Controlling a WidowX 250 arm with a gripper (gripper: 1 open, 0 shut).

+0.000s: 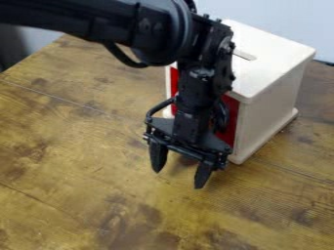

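My black gripper point(181, 166) hangs low over the wooden table, fingers pointing down and apart, open with nothing between them. It is in front of a cream wooden box point(271, 98) with a slot in its top. The box's red front panel point(229, 123) shows partly behind the gripper and arm, which hide most of it.
The wooden table point(78, 176) is clear to the left and in front of the gripper. The box takes up the back right, with a pale wall behind the table.
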